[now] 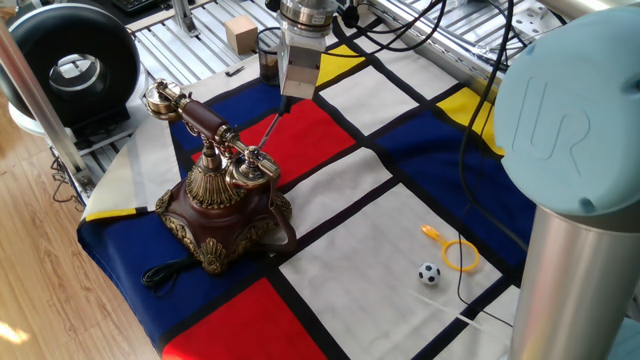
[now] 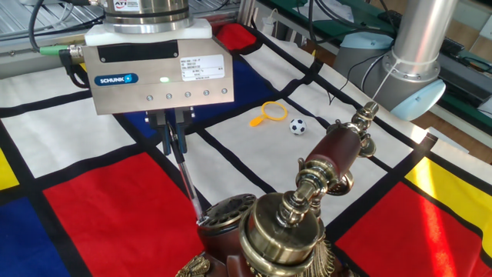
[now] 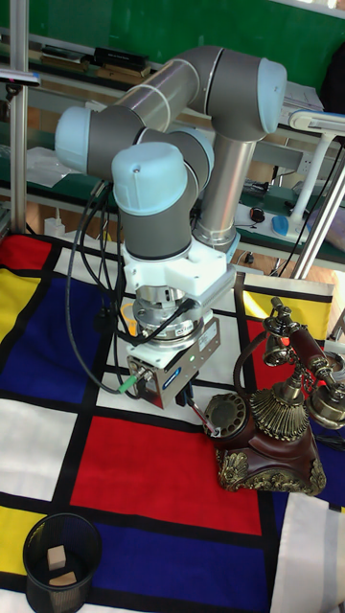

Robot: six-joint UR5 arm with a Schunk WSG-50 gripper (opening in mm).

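Note:
An old-style telephone (image 1: pixel 215 205), dark red-brown with brass trim, stands on the patterned cloth with its handset on the cradle. Its round dial (image 2: pixel 228 211) faces the arm in exterior view 2. My gripper (image 2: pixel 174 148) points down above the cloth, shut on a thin rod (image 2: pixel 187 183) that slants towards the phone. The rod's lower tip is at the dial's edge; whether it touches cannot be told. In exterior view 3 the rod (image 3: pixel 201 416) likewise reaches the dial (image 3: pixel 225 414) from the left. The handset partly hides the dial in exterior view 1.
A small football (image 1: pixel 429 274) and a yellow ring with a handle (image 1: pixel 460 256) lie on a white square. A black mesh cup (image 3: pixel 61 562) holding wooden blocks stands at the cloth's far end from the arm base. Black cables hang along the arm.

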